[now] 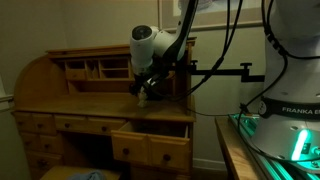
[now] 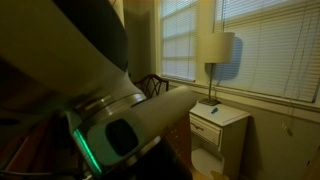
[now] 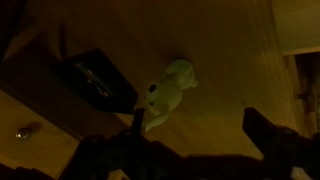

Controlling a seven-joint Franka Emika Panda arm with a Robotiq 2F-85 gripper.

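Note:
A small pale figure [image 3: 168, 92], with a dark spot like an eye or nose, lies on the brown wooden desk top in the wrist view. In exterior view 1 it is a light shape [image 1: 142, 96] below my hand. My gripper is open above the desk, its two dark fingers spread wide with nothing visible between the tips. The figure is nearer the left finger [image 3: 124, 150] in the wrist image. Exterior view 1 shows the gripper [image 1: 141, 82] dark and hard to make out. The other exterior view is mostly blocked by the arm.
A black boxy object [image 3: 95, 80] lies beside the figure. Below the desk top [image 1: 85, 104], a drawer [image 1: 152, 148] is pulled out. Cubbies [image 1: 95, 70] line the back of the desk. A lamp [image 2: 214, 50] on a white cabinet [image 2: 220, 125] stands by the windows.

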